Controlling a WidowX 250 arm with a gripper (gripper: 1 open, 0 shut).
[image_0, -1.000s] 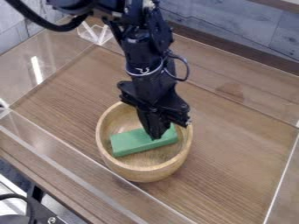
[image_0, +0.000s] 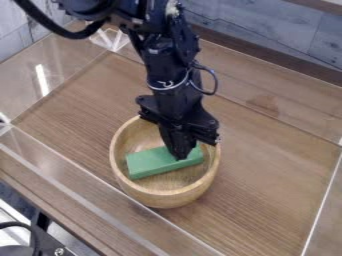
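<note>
A round light-wood bowl (image_0: 171, 194) stands on the wooden table, with a green rectangular block (image_0: 152, 164) lying flat inside it. The black robot arm reaches down from the top, its gripper (image_0: 179, 146) low over the back part of the bowl, at the block's far end. The arm hides part of the bowl's back, and whether the fingers are open or shut, or touch the block, cannot be made out.
The tabletop (image_0: 267, 160) is bare to the left and right of the bowl. A grey panelled wall (image_0: 278, 40) runs along the back right. A black cable lies at the lower left corner.
</note>
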